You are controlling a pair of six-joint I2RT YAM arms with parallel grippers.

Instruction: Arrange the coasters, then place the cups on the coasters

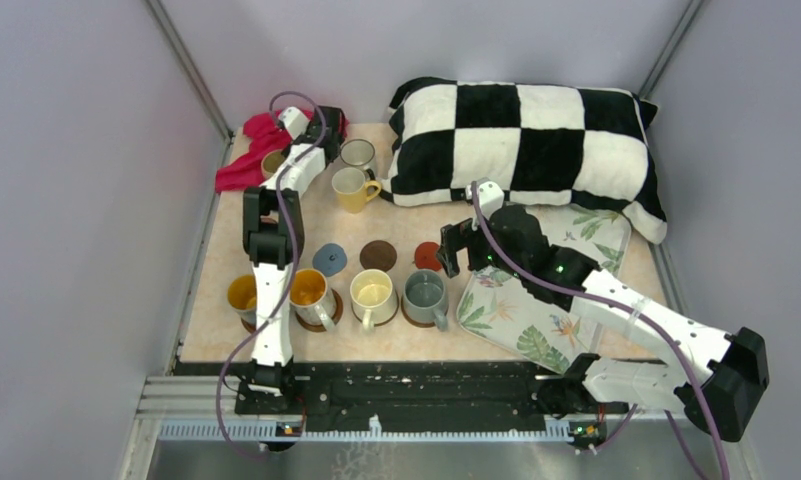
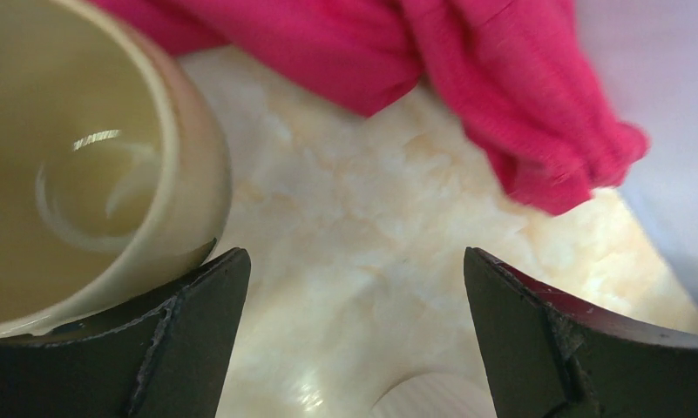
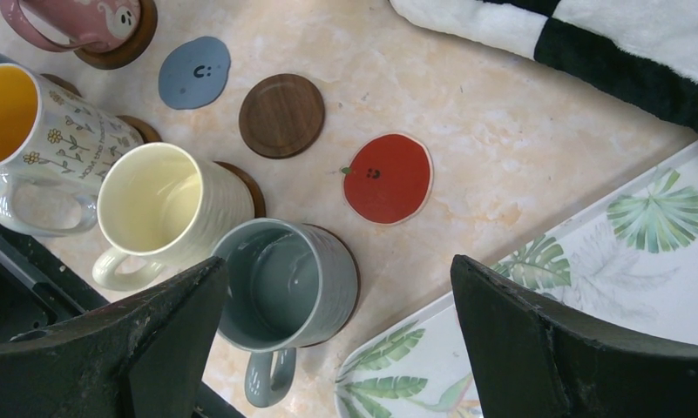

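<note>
At the back left, an olive-tan cup (image 1: pixel 272 163) stands beside the pink-red cloth, partly covered by my left arm. In the left wrist view this cup (image 2: pixel 193 165) fills the left side, its near edge behind the left finger. My left gripper is open, with only bare table and cloth between its fingers. A yellow cup (image 1: pixel 351 188) and a grey-rimmed cup (image 1: pixel 357 154) stand to its right. Blue (image 1: pixel 329 260), brown (image 1: pixel 378 255) and red (image 1: pixel 427 256) coasters lie empty mid-table. My right gripper hangs open, holding nothing.
Along the front stand mugs on coasters, among them a cream mug (image 3: pixel 175 205) and a grey mug (image 3: pixel 297 283). A pink mug (image 3: pixel 88 26) sits farther left. The checkered pillow (image 1: pixel 521 140) lines the back; a leaf-patterned tray (image 1: pixel 526 325) lies at right.
</note>
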